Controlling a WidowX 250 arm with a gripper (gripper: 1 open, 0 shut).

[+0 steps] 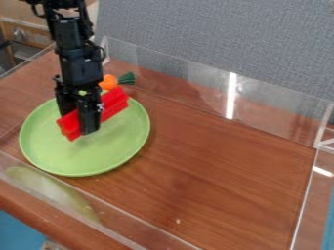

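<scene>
My gripper [81, 98] hangs over the left of a green plate [98, 148], shut on a red object [107, 104] that is tilted, its right end higher and its lower left part near the plate's surface. Whether the red object touches the plate I cannot tell. Behind it, past the plate's back edge, lies an orange carrot-like object [112, 84] with a green top, partly hidden by the gripper and the red object.
The wooden table [222, 176] is clear to the right of the plate. Clear panels [196, 88] edge the back and right, with a grey wall behind.
</scene>
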